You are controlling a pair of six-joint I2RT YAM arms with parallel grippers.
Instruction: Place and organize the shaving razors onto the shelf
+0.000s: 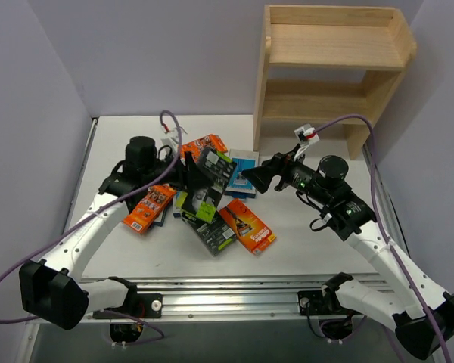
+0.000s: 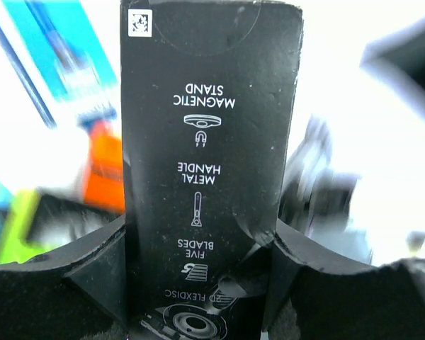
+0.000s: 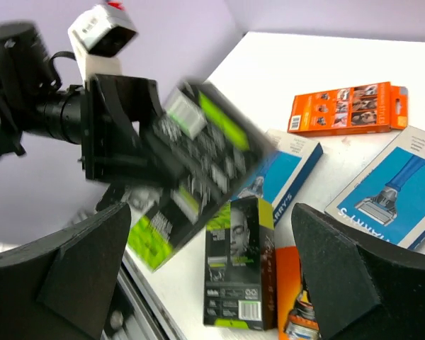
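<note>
My left gripper is shut on a black razor box (image 2: 205, 106), raised above the table and tilted in the top view. Apart from it, to the right, my right gripper stands open with nothing between its fingers. On the table lie another black-and-green box (image 3: 239, 269), an orange box (image 1: 247, 225) beside it, and a blue-and-white box (image 3: 393, 185). A second blue box (image 3: 287, 166) is partly covered by the held one in the right wrist view. More orange boxes lie at the back (image 1: 204, 145) and at the left (image 1: 149, 208).
The wooden shelf (image 1: 329, 63) stands at the back right; no boxes show on its boards. Grey walls close in the sides and back. Bare white table (image 1: 310, 253) extends at the front right.
</note>
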